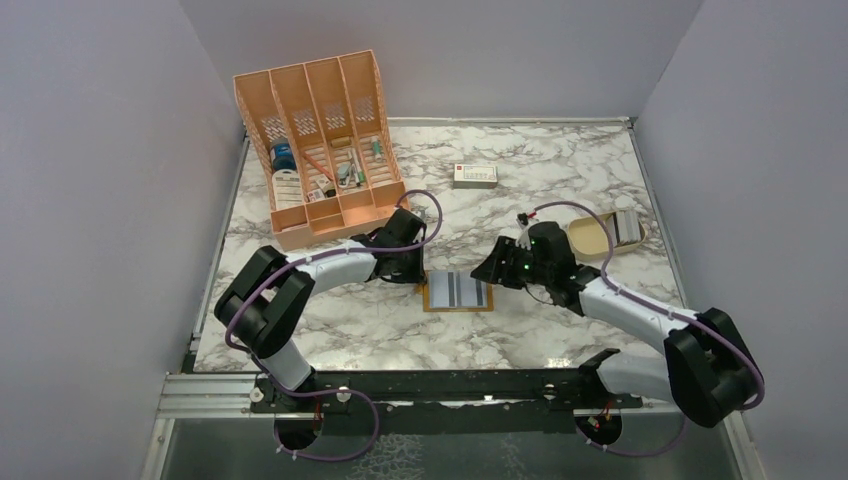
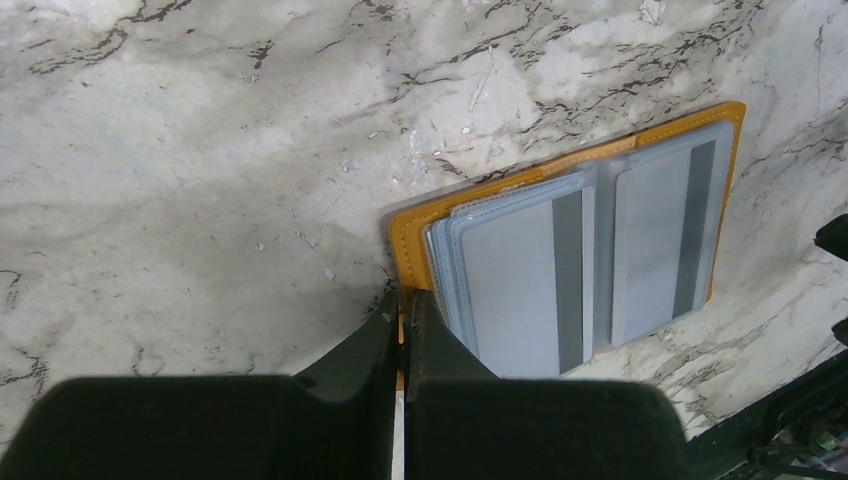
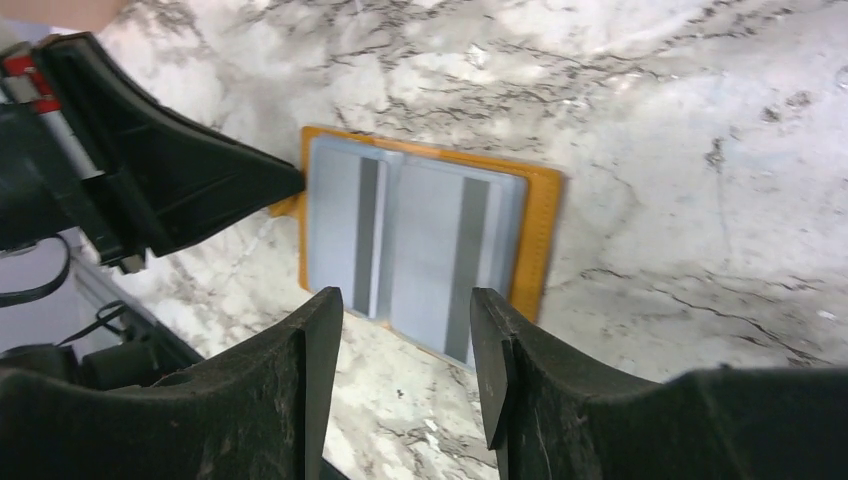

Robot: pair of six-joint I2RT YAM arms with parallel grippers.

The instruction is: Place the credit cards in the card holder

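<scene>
The card holder (image 1: 458,309) lies open and flat on the marble table, orange with clear sleeves. Grey-white cards with a dark stripe (image 2: 571,280) show in the sleeves on both halves. My left gripper is shut on the holder's left edge. At the other side my right gripper hovers, its fingers apart with nothing gripped between them; the holder (image 3: 538,230) lies beneath. Further cards (image 1: 628,226) stand in a yellow-beige tray (image 1: 585,240) at the table's right side.
A peach compartment box (image 1: 330,225) with several small items fills the back left. A small white-grey box (image 1: 475,177) lies at the back. Bare marble stretches in front of the holder.
</scene>
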